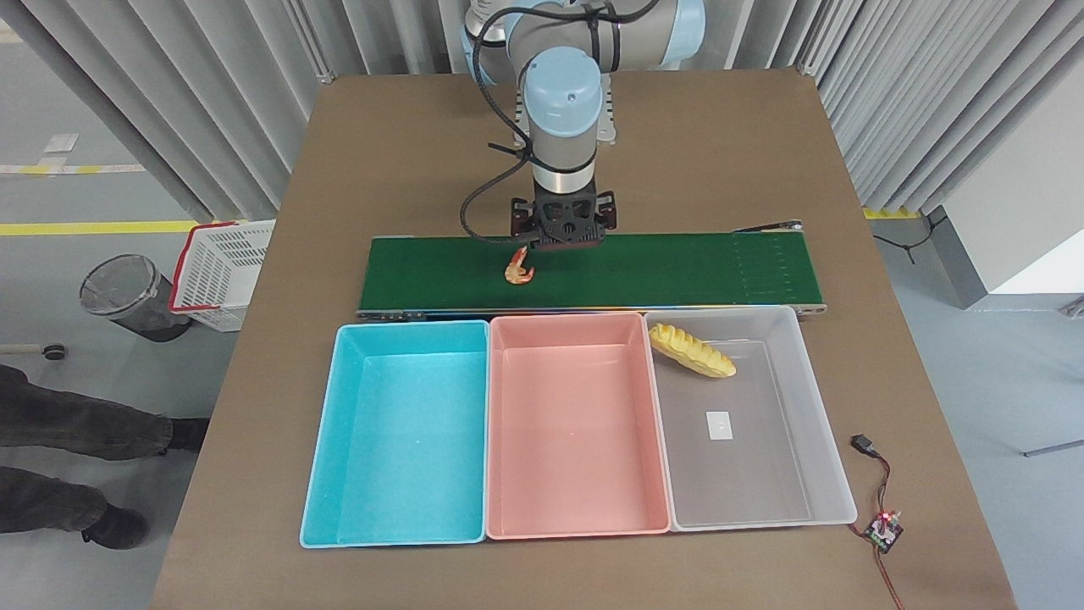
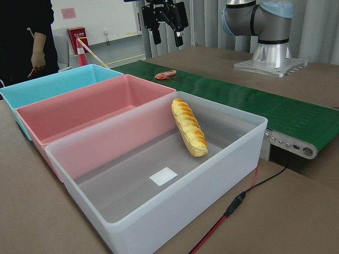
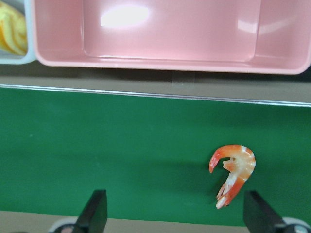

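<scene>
A cooked shrimp [image 1: 519, 266] [image 2: 165, 75] [image 3: 237, 170] lies on the green conveyor belt [image 1: 660, 269] [image 2: 249, 100] [image 3: 112, 150], curled, orange and white. My gripper [image 1: 555, 234] [image 2: 168, 38] hangs open above the belt, close over the shrimp in the front view; in the wrist view the shrimp lies just above the right finger, with nothing between the fingers.
In front of the belt stand a cyan bin [image 1: 394, 437], a pink bin [image 1: 576, 427] and a translucent bin [image 1: 752, 457] holding a yellow bread [image 1: 693, 351]. Wiring [image 1: 882, 530] lies at the table's right. A person stands at the left.
</scene>
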